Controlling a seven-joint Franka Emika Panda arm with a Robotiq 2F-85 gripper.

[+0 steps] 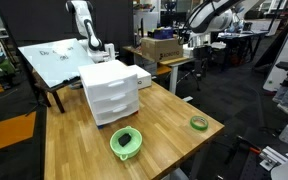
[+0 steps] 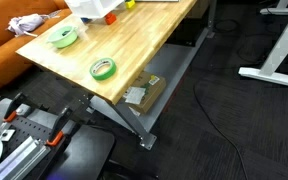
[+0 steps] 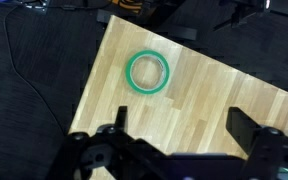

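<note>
A green roll of tape lies flat near the right-hand corner of the wooden table. From above in the wrist view, the same tape roll shows as a ring with bare wood through its middle. My gripper is open over the table, its dark fingers wide apart and nothing between them. The roll lies ahead of the fingers, towards the top of the wrist view, clear of both. A light green bowl with a small dark object inside stands at the table's near edge.
A white drawer unit stands on the table behind the bowl. Bare tabletop lies between bowl and tape. The table edge runs close beside the roll, with dark floor beyond. Robot arms stand in the background.
</note>
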